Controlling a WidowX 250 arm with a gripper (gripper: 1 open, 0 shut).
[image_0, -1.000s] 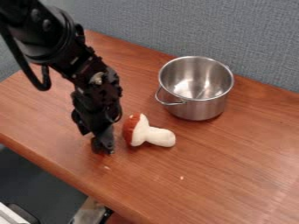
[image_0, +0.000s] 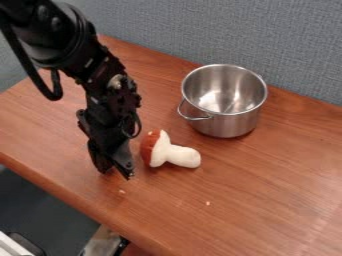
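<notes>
My black gripper (image_0: 114, 162) is low over the left part of the wooden table, just left of a toy mushroom (image_0: 174, 152) with a red cap and white stem, which lies on its side. The fingers point down. Whatever may be between them is too dark and small to make out. A steel pot (image_0: 223, 108) with side handles stands behind the mushroom to the right.
A grey felt wall runs behind the table. The right and front parts of the table are mostly clear. The table's edge and a dark floor show at the lower left.
The arm and gripper have shifted slightly over the last second. The mushroom and pot look unmoved.
</notes>
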